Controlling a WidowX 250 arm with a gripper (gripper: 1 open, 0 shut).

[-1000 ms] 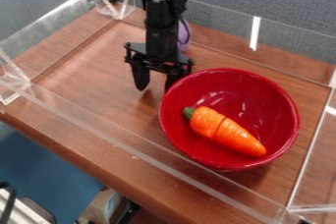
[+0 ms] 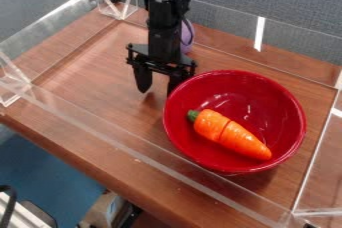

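Observation:
A red bowl (image 2: 274, 112) sits on the right part of the wooden table, holding an orange toy carrot (image 2: 230, 135) with a short green top. My black gripper (image 2: 160, 77) hangs over the table just behind and left of the bowl, its fingers pointing down. Nothing is between them. A purple object (image 2: 186, 34), mostly hidden, shows behind the arm.
Clear plastic walls border the table on the left, back and right. The table's left and middle are bare. Some equipment and cables lie below the front left edge.

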